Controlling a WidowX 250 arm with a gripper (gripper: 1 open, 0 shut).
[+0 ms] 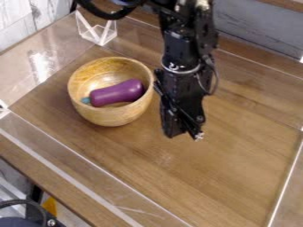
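Note:
A wooden bowl (97, 71) stands on the table at the left, holding a purple eggplant-like object (119, 92) with a teal tip. My black gripper (185, 131) hangs low over the wooden table just right of the bowl, pointing down. It looks shut, with nothing visible between its fingers.
The wooden table (172, 186) is clear in the front and on the right. A clear acrylic stand (97, 28) stands at the back left, and walls border the back.

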